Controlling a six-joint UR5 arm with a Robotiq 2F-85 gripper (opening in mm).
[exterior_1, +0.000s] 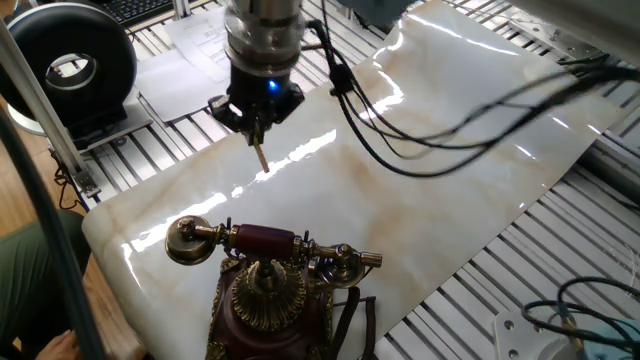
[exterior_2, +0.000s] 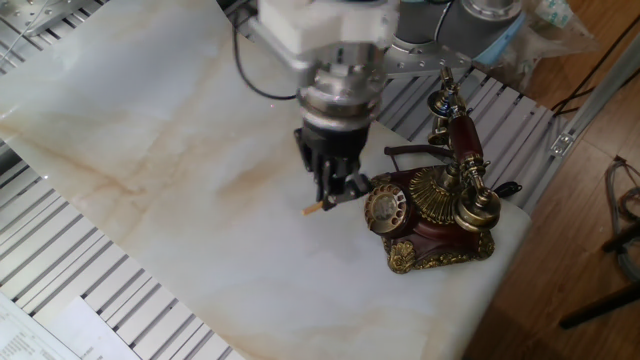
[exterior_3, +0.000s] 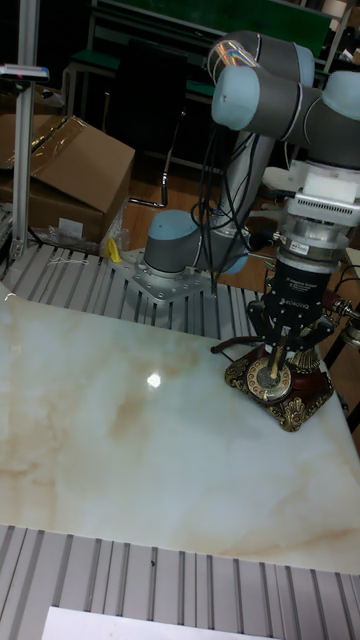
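Note:
A vintage telephone stands on the marble-patterned sheet, its dark red handset (exterior_1: 265, 241) lying across the cradle. Its brass rotary dial (exterior_2: 386, 209) faces my gripper (exterior_2: 329, 201). The black gripper (exterior_1: 257, 134) points down and is shut on a thin tan stick (exterior_1: 262, 159), which juts out below the fingers. In exterior view 2 the stick (exterior_2: 313, 209) ends to the left of the dial, apart from it. From exterior view 3 the gripper (exterior_3: 279, 349) overlaps the telephone, so the gap there is hard to judge.
The marble sheet (exterior_3: 128, 459) is bare apart from the telephone. Loose black cables (exterior_1: 430, 145) hang beside the arm. A black ring-shaped device (exterior_1: 110, 65) stands past the sheet's edge. Someone's hand (exterior_1: 60, 346) shows at the lower left.

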